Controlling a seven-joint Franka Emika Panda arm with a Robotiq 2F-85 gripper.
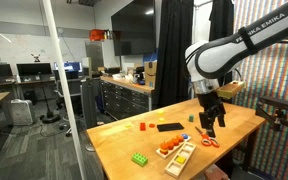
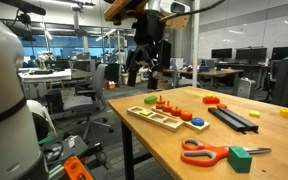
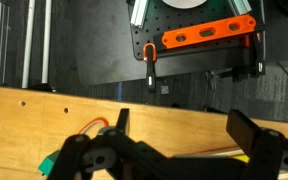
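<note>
My gripper (image 1: pixel 215 127) hangs above the near right edge of the wooden table, open and with nothing between its fingers. In the wrist view its dark fingers (image 3: pixel 110 131) stand wide apart over the table's edge. A light wooden compartment tray (image 2: pixel 154 118) lies on the table, a yellow piece in it. Beside that is a row of red-orange round pieces (image 2: pixel 192 118). Red-handled scissors (image 2: pixel 216 153) and a dark green block (image 2: pixel 240 160) lie nearer exterior view 2; in the wrist view the block (image 3: pixel 48 163) shows at lower left.
A flat black object (image 1: pixel 170 127) and a bright green piece (image 1: pixel 139 159) lie on the table (image 1: pixel 112 140). Red and yellow pieces are scattered farther back. An orange bracket (image 3: pixel 199 35) on the dark base stands off the table's edge, with floor between.
</note>
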